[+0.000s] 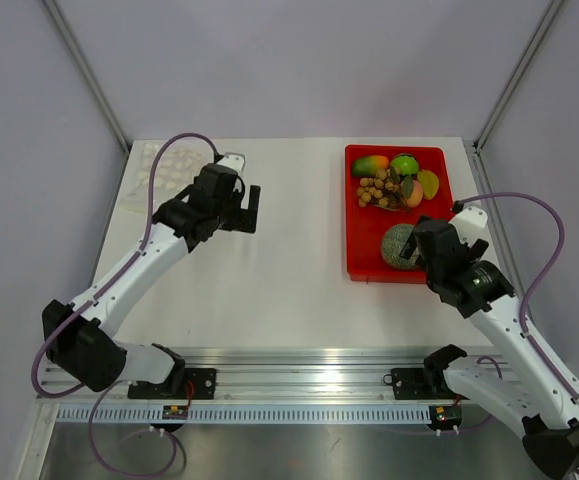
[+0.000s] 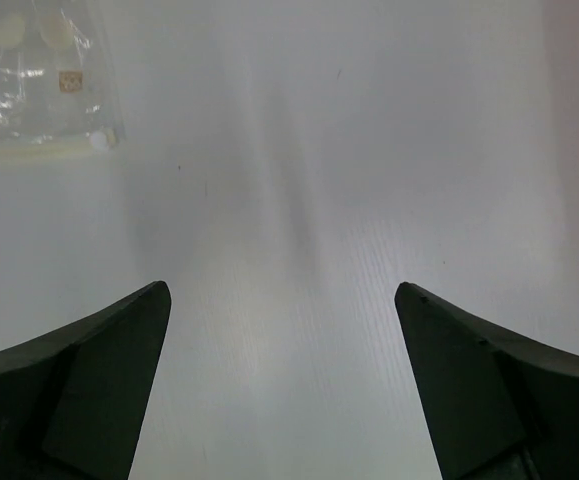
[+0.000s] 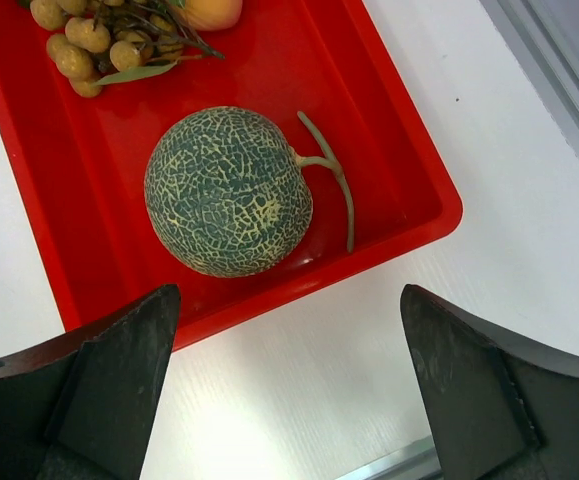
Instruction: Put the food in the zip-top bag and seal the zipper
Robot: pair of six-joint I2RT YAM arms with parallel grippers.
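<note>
A clear zip top bag (image 1: 172, 172) lies flat at the table's far left; its lower corner, with a pale zipper strip and slider, shows in the left wrist view (image 2: 39, 100). My left gripper is open above bare table, to the right of the bag and apart from it. On the right stands a red tray (image 1: 363, 260) holding the food. A netted green melon (image 3: 229, 190) with a stem rests near the tray's front. Over the tray's front edge, close to the melon, my right gripper hangs open with nothing between its fingers.
Farther back in the tray are a longan bunch (image 1: 377, 188), a mango (image 1: 367, 166), a green pepper (image 1: 404, 164), a peach-like fruit (image 1: 428, 183) and a yellow star-shaped fruit (image 1: 430, 206). The table's middle is clear. Metal rails run along its front and sides.
</note>
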